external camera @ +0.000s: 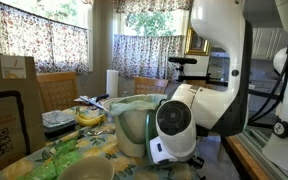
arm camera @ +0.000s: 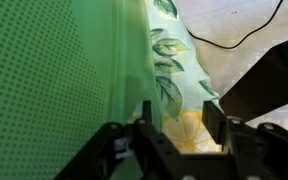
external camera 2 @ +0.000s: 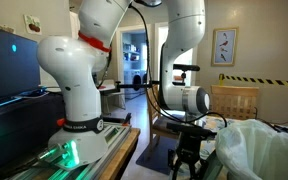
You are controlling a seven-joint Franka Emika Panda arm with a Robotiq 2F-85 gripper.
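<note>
My gripper points down with a gap between its dark fingertips, and nothing shows held there. It hangs low beside a large pale bin (external camera: 133, 130) with a light green bag (external camera: 137, 103) over its rim. In the wrist view, a green dotted surface (arm camera: 54, 90) fills the left side, close to one finger. Below the gap is a leaf-patterned tablecloth (arm camera: 170, 65). The second exterior view shows the gripper (external camera 2: 181, 168) to the left of a large whitish, bag-like shape (external camera 2: 259, 150). Whether the fingertips touch anything is hidden.
A cardboard box (external camera: 9, 115) stands at the left. Green packets (external camera: 59, 157) and a beige bowl (external camera: 88, 169) lie near the front. A bunch of bananas sits farther back. A dark block (arm camera: 269, 80) and a thin black cable (arm camera: 229, 46) are right of the gripper.
</note>
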